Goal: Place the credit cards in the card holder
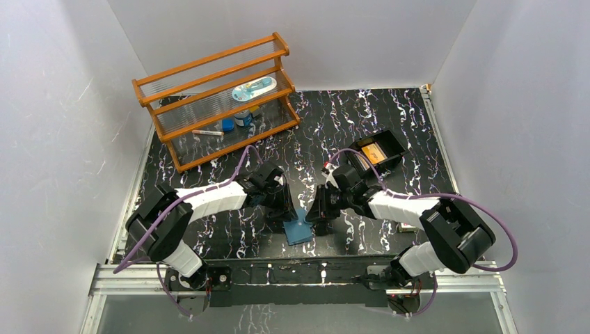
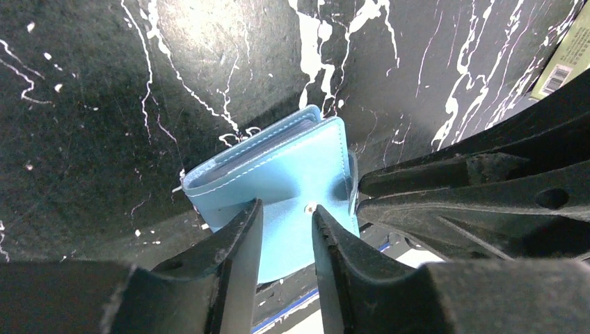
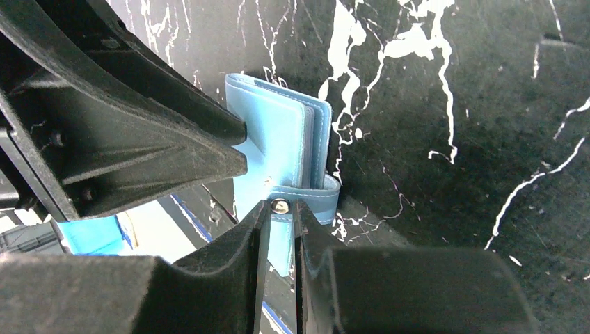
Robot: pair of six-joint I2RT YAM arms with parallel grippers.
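Note:
A light blue card holder (image 1: 298, 229) lies on the dark marbled table at the front middle, between both grippers. In the left wrist view its top pocket edge and body (image 2: 292, 174) show, with my left gripper at its near side, fingers slightly apart over it. My right gripper has its fingertips close together at the holder's strap and snap (image 3: 280, 207); whether they grip it I cannot tell. No loose credit card is clearly visible.
A wooden shelf (image 1: 182, 132) with small items stands at back left. A black box (image 1: 393, 145) with orange contents sits at back right. A yellowish packaged item (image 2: 567, 52) lies at the right side. The middle back of the table is clear.

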